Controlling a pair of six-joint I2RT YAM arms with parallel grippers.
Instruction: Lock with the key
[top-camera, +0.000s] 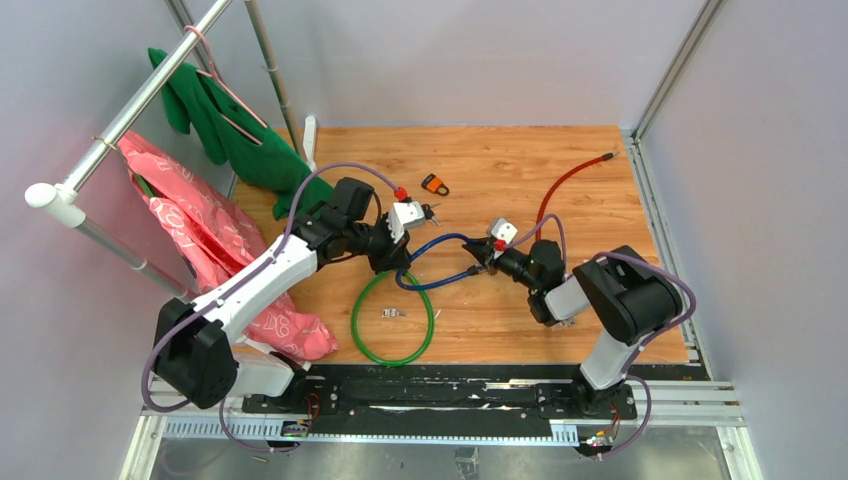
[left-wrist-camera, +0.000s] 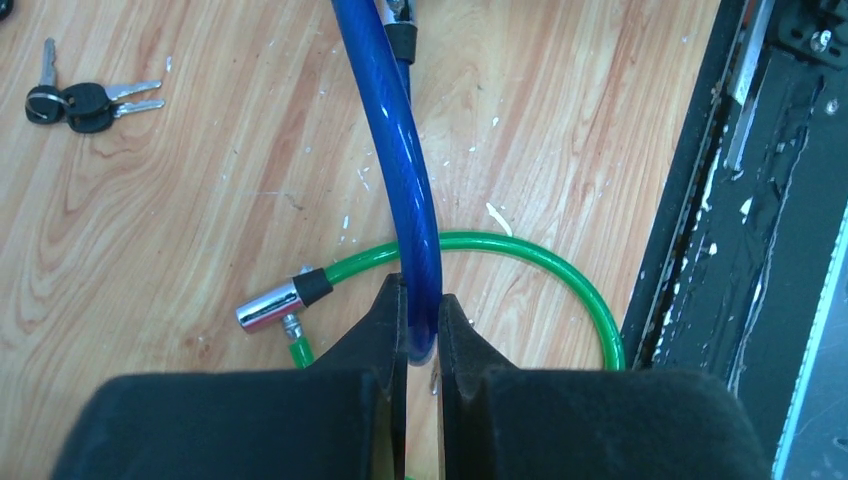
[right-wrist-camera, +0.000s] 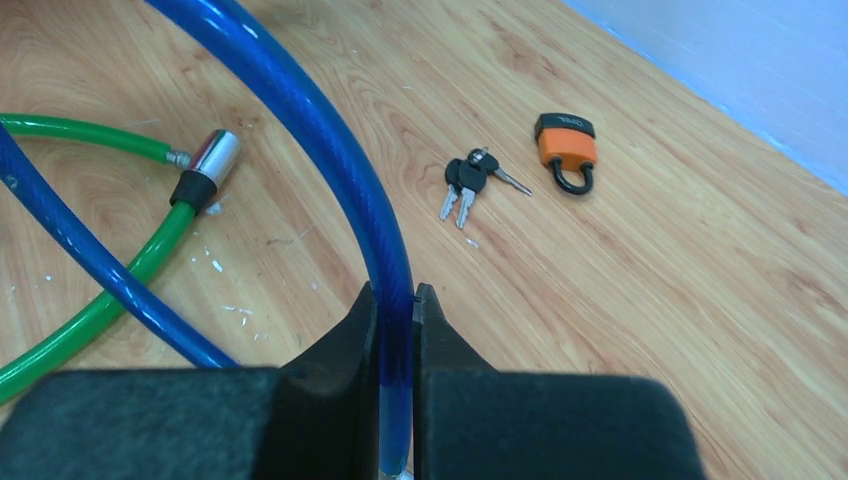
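Observation:
My left gripper is shut on the blue cable lock (left-wrist-camera: 385, 120). My right gripper is shut on another part of the same cable (right-wrist-camera: 330, 170), near an end; in the top view the loop hangs between both arms. A bunch of keys lies loose on the table, also seen in the right wrist view (right-wrist-camera: 472, 180). An orange padlock (right-wrist-camera: 567, 148) lies beyond the keys.
A green cable lock (left-wrist-camera: 540, 255) lies on the table (top-camera: 500, 340) below the arms. A red cable (top-camera: 560, 185) lies at the right back. Clothes on a rack (top-camera: 220, 240) fill the left side.

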